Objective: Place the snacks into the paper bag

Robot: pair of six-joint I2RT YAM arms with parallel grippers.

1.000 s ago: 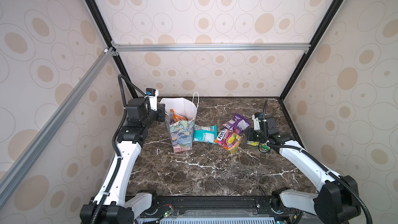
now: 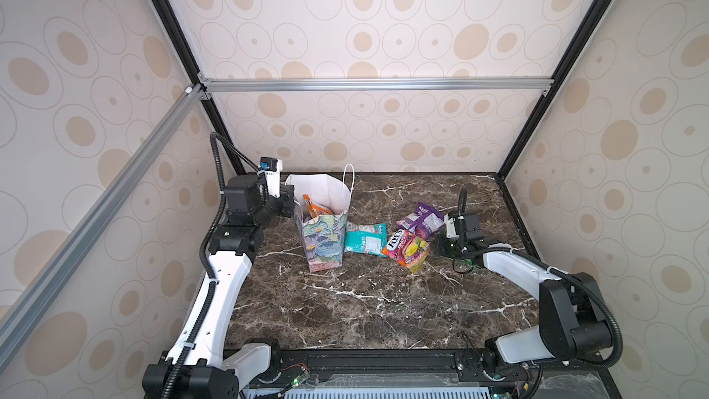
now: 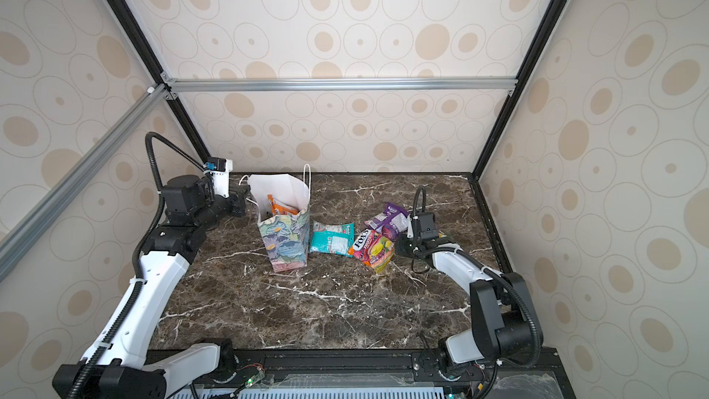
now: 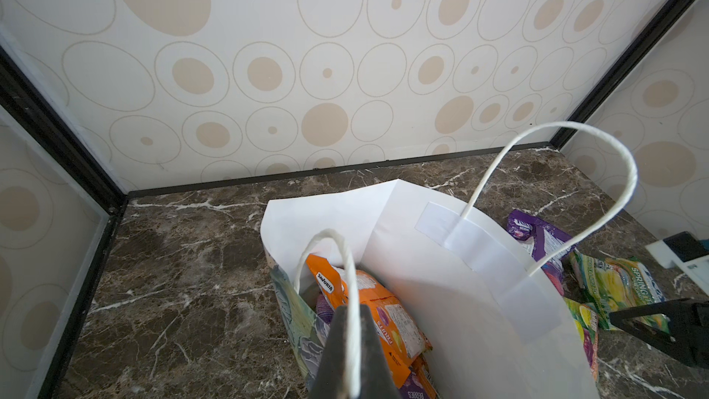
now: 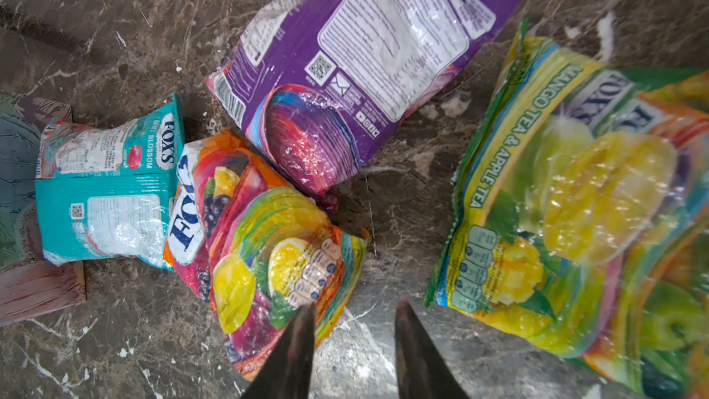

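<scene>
The patterned paper bag (image 2: 322, 242) stands upright at the left, its mouth up, with an orange snack pack (image 4: 380, 310) inside. My left gripper is at the bag's near handle (image 4: 353, 347), shut on it. The right gripper stands open above the table, nothing between its fingers. Ahead of its fingers, slightly left, is the orange fruits pack (image 5: 258, 251). A purple berries pack (image 5: 391, 37) lies beyond, and a teal pack (image 5: 110, 199) lies between the fruits pack and bag. The green spring tea pack (image 5: 546, 214) lies to the right.
The front of the marble table (image 2: 354, 317) is clear. Behind the packs is free room up to the patterned back wall (image 2: 369, 133). The bag's other handle (image 4: 627, 155) loops up at its right side. The purple and fruits packs touch.
My right gripper has come lower and moved left. The left arm and bag look still.
</scene>
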